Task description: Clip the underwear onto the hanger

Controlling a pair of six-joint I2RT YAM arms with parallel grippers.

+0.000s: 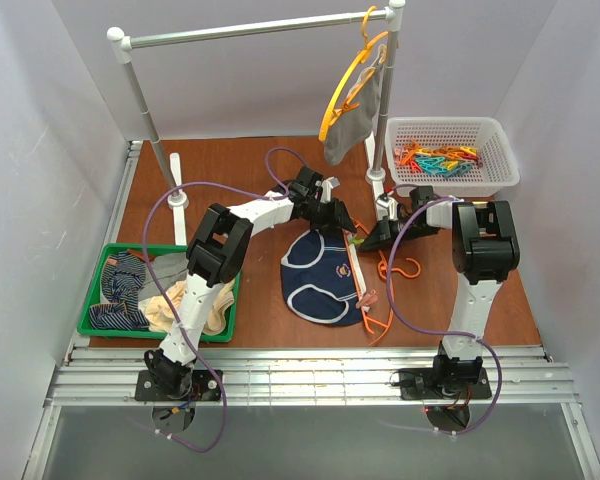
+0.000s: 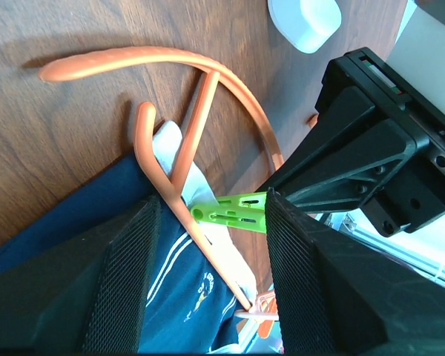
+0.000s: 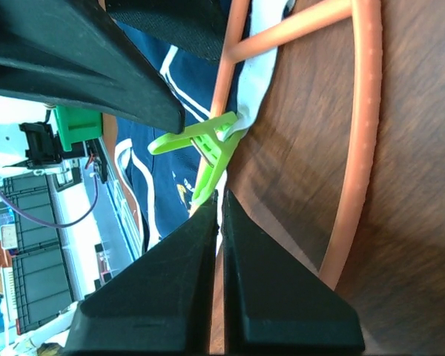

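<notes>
Navy underwear (image 1: 315, 280) with white trim lies on the table, its white waistband (image 2: 237, 263) along an orange hanger (image 1: 385, 322). A green clip (image 3: 211, 144) straddles the waistband and hanger rod near the upper end; a pink clip (image 1: 368, 298) is at the lower end. My left gripper is open over the upper part of the hanger, nothing clearly held. My right gripper is shut beside the green clip, its tips just below it; I cannot tell whether they touch it.
A green basket (image 1: 88, 320) of clothes is at left, a white basket (image 1: 495, 165) of clips at back right. A rack (image 1: 255, 28) holds a yellow hanger (image 1: 335, 95) with grey garment. Bare table lies front right.
</notes>
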